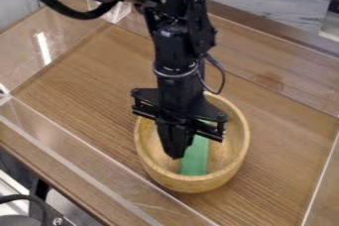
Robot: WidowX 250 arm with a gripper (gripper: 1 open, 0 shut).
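My black gripper (175, 136) points down into a round pale wooden bowl (228, 170), its tips low inside the rim and shut, with nothing visible between them. A green object (196, 156) lies in the bowl, just right of the fingertips and partly hidden by the gripper.
The bowl stands on a wooden table (79, 91) with a clear left side and some free surface to the right. Pale grey wood panelling (279, 2) runs behind the table. A black cable shows at the lower left corner.
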